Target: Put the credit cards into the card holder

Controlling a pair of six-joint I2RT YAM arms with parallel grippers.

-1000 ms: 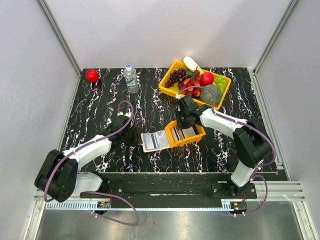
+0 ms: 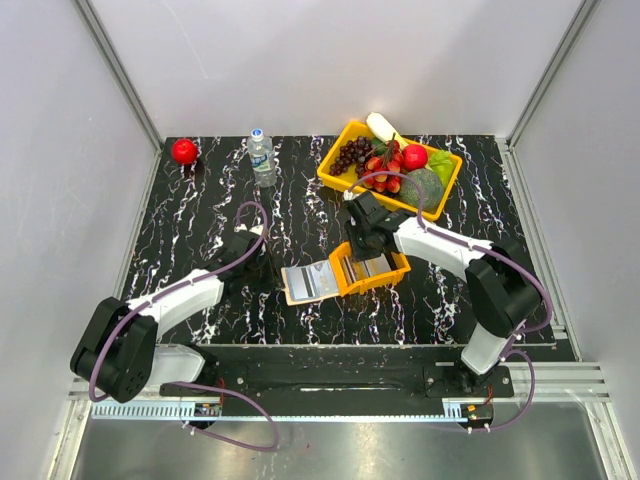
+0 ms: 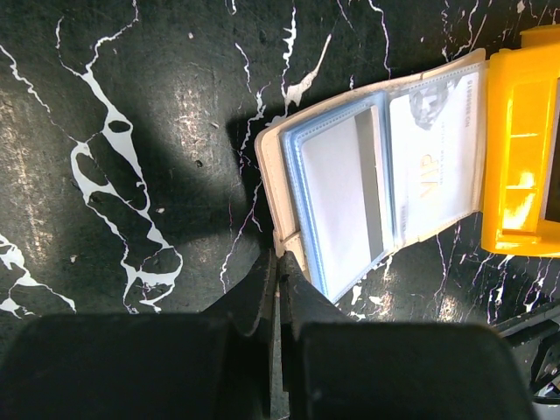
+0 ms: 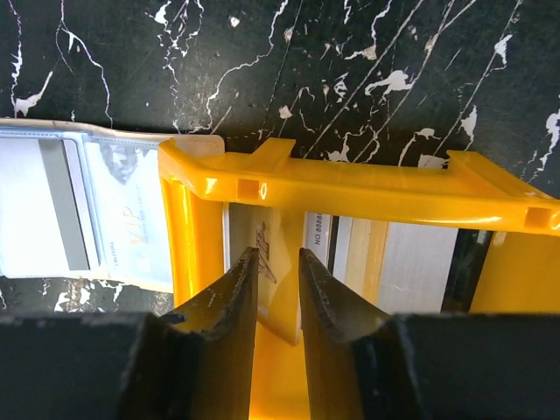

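Note:
The card holder [image 3: 337, 188] lies open on the dark marbled table, with clear sleeves, and white cards show inside it. My left gripper is shut at its left lower edge; whether that edge is between the tips cannot be made out. Against the holder's right end stands a yellow box [image 4: 350, 188] with several cards on edge. Over the box's left part, my right gripper is part open. A gold card [image 4: 282, 236] shows beyond and between its fingertips, and I see nothing gripped. To the right of it stand white cards [image 4: 416, 262] and a dark one.
A yellow basket of fruit and vegetables [image 2: 331, 181] stands behind the box. At the back left are a water bottle [image 2: 262, 160] and a red ball-like item [image 2: 184, 151]. The table's left middle is clear.
The left arm and holder look unmoved.

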